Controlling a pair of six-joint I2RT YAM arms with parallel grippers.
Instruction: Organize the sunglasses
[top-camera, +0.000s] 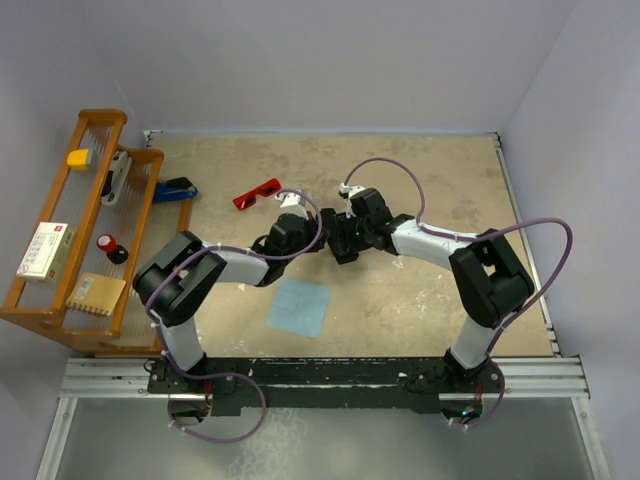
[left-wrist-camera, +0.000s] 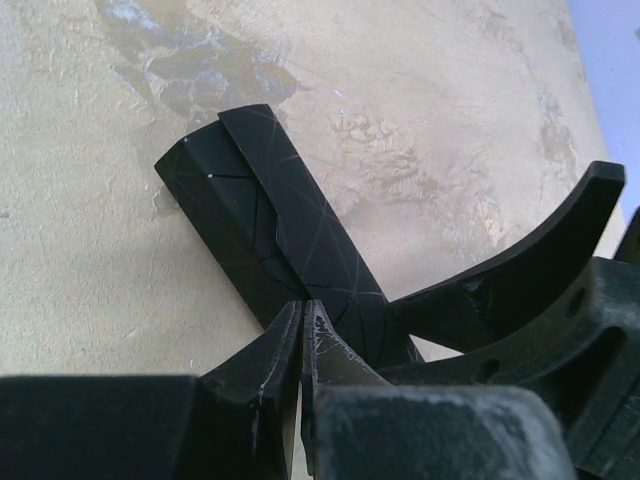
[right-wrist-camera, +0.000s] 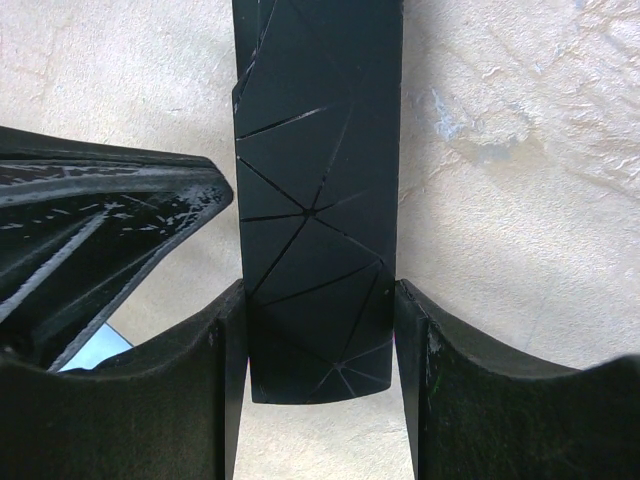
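Note:
The black glasses case (top-camera: 329, 218) lies shut on the table, its flap edge running lengthwise in the left wrist view. Red sunglasses (top-camera: 257, 194) rest farther back on the left. The tips of my left gripper are shut together at the case's flap edge, with nothing visible between them; whether they touch it I cannot tell. My right gripper holds the case's near end, one finger along each side. A light blue cloth (top-camera: 298, 307) lies flat in front of the case.
At the left stands a wooden shelf (top-camera: 140, 240) holding a white box (top-camera: 45, 251), a notebook (top-camera: 97, 293), a stapler (top-camera: 116, 178) and other small things. A blue object (top-camera: 176, 190) sits beside it. The table's right side is clear.

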